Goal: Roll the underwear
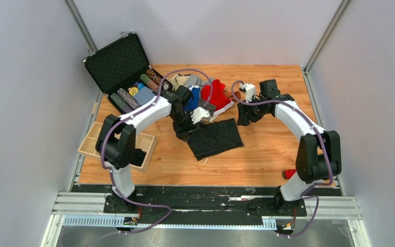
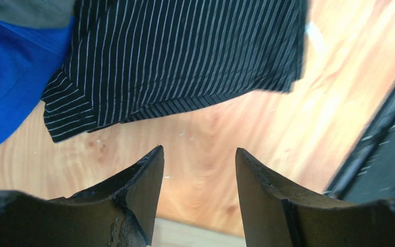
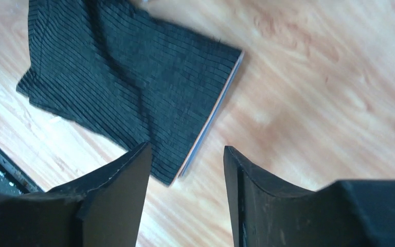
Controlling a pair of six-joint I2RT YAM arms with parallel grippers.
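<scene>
Black underwear with thin pale stripes lies spread on the wood in the middle of the table. In the left wrist view the striped cloth is ahead of my left gripper, which stands open with bare wood between its fingers. A small corner of the fabric is folded over at its left. My right gripper is open as well; the underwear lies beyond its fingertips, one corner near the left finger. That side shows a straight edge and a long crease. Neither gripper holds cloth.
A pile of clothes with a red garment and a blue one lies just behind the underwear. At left are a wooden divided box and an open black case. Wood is free at front and right.
</scene>
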